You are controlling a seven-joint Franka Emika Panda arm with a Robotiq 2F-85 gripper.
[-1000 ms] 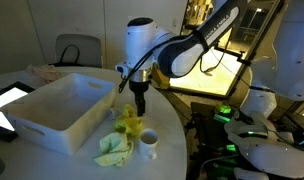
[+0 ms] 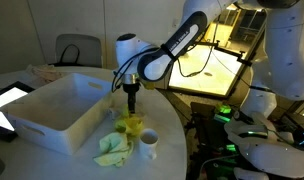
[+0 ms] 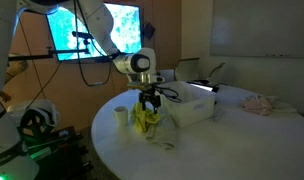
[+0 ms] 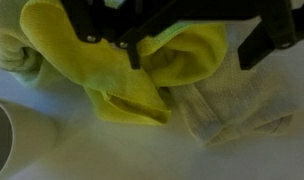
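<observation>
A yellow cloth (image 2: 129,124) lies crumpled on the table, between the white box and the mug. My gripper (image 2: 131,104) points down just above it, with its fingers open. From the wrist view, the yellow cloth (image 4: 87,65) spreads below and between the dark fingers. A pale green cloth (image 2: 113,149) lies in front of the yellow one; in exterior view 2 a greyish cloth (image 3: 162,139) touches the yellow pile. Whether the fingertips touch the cloth, I cannot tell.
A white mug (image 2: 148,145) stands close beside the cloths and shows at the wrist view's lower left as a white mug (image 4: 27,135). The large white box (image 2: 60,139) is behind them. Bare table (image 3: 232,145) extends widely in exterior view 2.
My gripper has come down toward the yellow cloth and shifted slightly left in exterior view 1. The cloths, mug and box look unmoved.
</observation>
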